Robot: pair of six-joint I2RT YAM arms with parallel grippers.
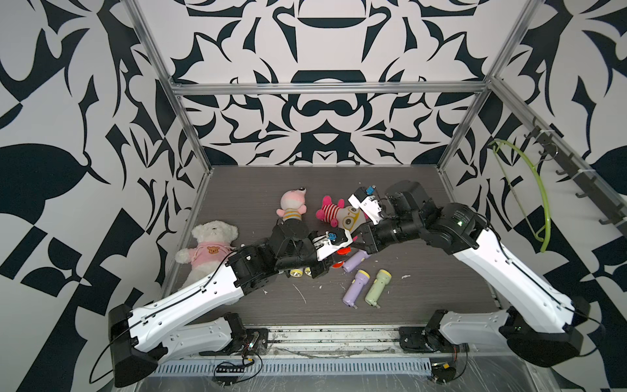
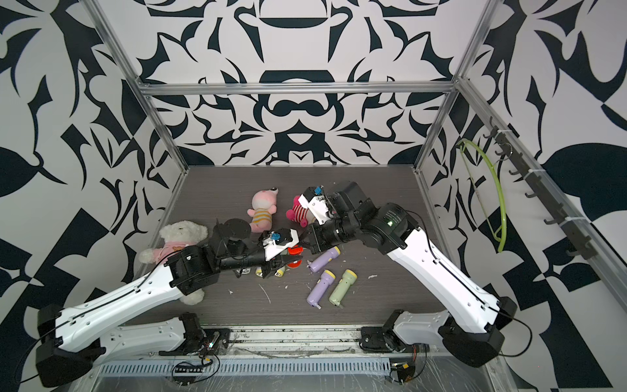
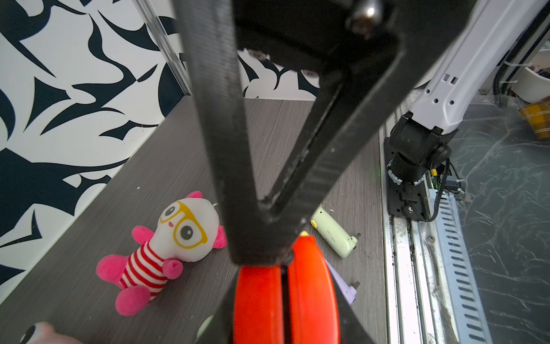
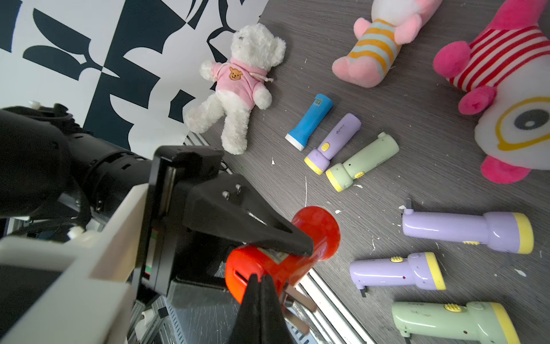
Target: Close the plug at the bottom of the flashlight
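Observation:
A red flashlight is held up above the table in my left gripper, which is shut on it; in the left wrist view its red body fills the bottom centre. At the flashlight's near end, in the right wrist view, a small metal piece sticks out beside the tips of my right gripper. The right gripper is shut, with nothing seen between its fingers; its tips are at or very near that end, and whether they touch cannot be told.
Several lilac, green and blue flashlights lie on the dark table. Plush toys, a white bear and pink ones, sit at the left and back. The back right of the table is clear.

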